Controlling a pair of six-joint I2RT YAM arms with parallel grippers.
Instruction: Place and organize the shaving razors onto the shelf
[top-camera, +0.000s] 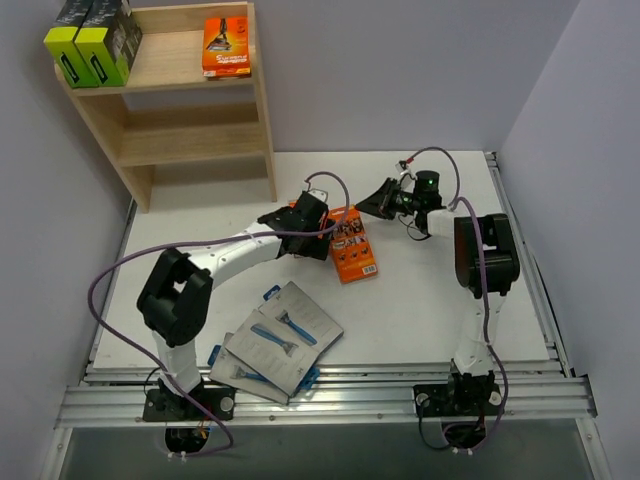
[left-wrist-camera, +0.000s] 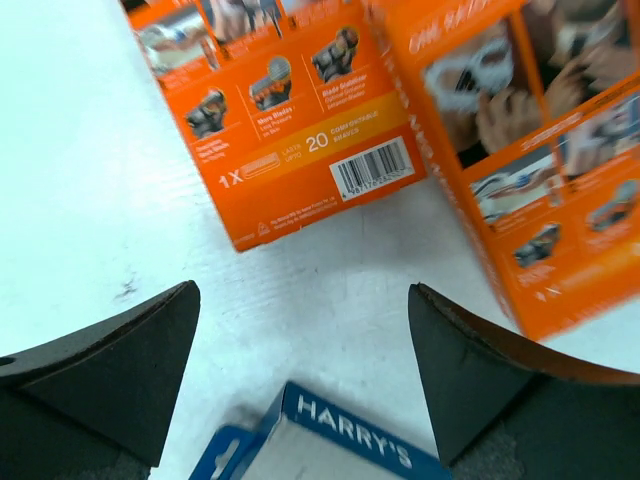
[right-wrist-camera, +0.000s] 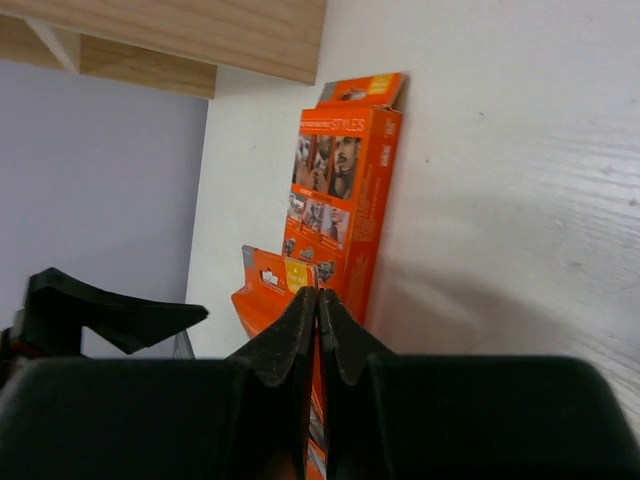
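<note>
Of two orange razor boxes, the right one is held up by its tab in my right gripper, turned at a slant, while my left gripper mostly covers the other, which lies on the table. In the left wrist view, the left box and right box are both beyond my left gripper, which is open with bare table between its fingers. My right gripper is shut, the right orange box's thin hanging tab between its fingertips. Its tips overlap the hanging tab of the right orange box in view. The left box lies behind.
A wooden shelf at back left has two green-black boxes and an orange box on top; its middle level is empty. Grey razor packs overlap near the front. The table's right half is mostly clear.
</note>
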